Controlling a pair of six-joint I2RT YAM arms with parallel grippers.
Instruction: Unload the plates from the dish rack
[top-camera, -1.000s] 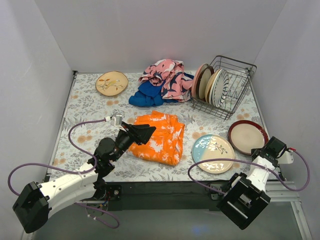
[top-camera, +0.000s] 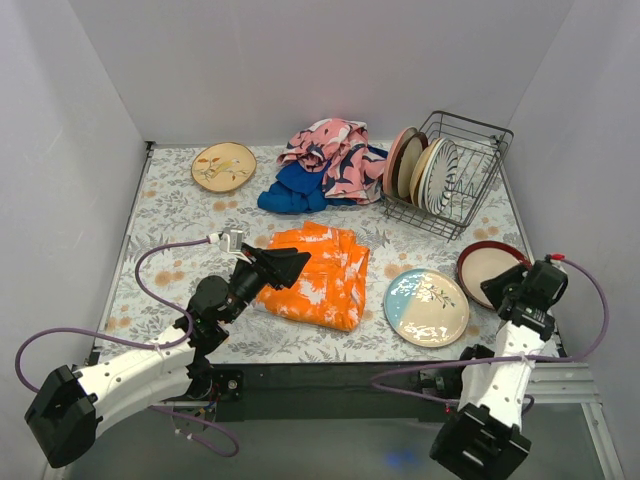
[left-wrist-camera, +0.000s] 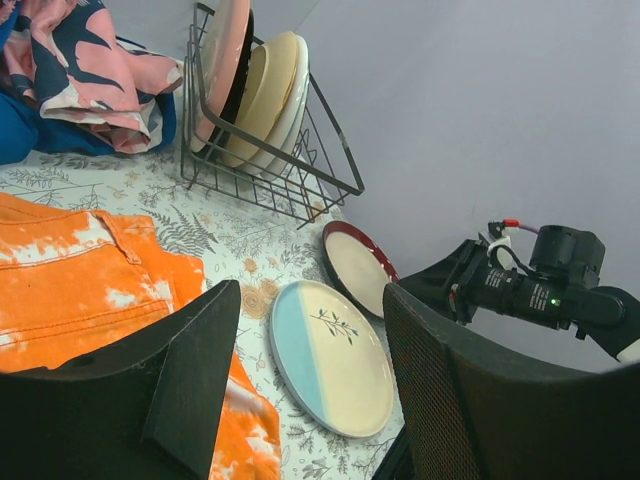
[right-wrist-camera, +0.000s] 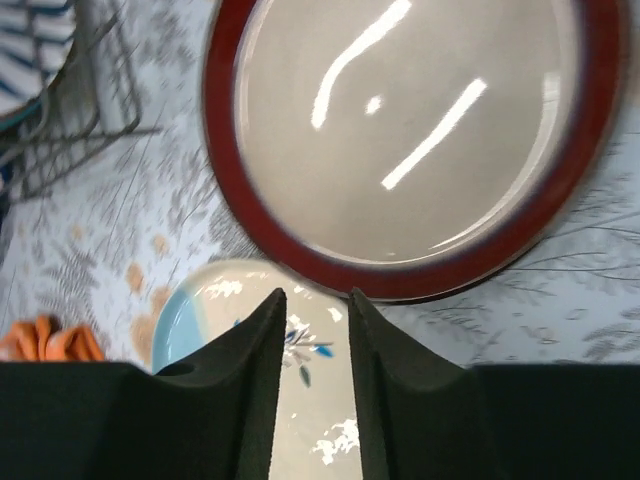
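Note:
The dish rack (top-camera: 482, 163) stands at the back right with several plates upright in its left part, among them a striped plate (top-camera: 439, 177) and a pink-rimmed plate (top-camera: 393, 158). A brown-rimmed plate (right-wrist-camera: 420, 130) lies flat on the table in front of it, and a blue-and-cream plate (top-camera: 427, 308) lies to its left. My right gripper hovers above the brown-rimmed plate's near side, fingers part open and empty. Over the orange cloth, my left gripper is open with nothing between its fingers.
The folded orange cloth (top-camera: 318, 275) covers the middle of the table. Pink and blue cloths (top-camera: 325, 165) are heaped at the back, left of the rack. A yellow plate (top-camera: 223, 167) lies flat at the back left. Grey walls enclose the table.
My right arm has lifted and shifted left, from beside the brown-rimmed plate's near right edge to above it. The left arm and the plates have stayed in place.

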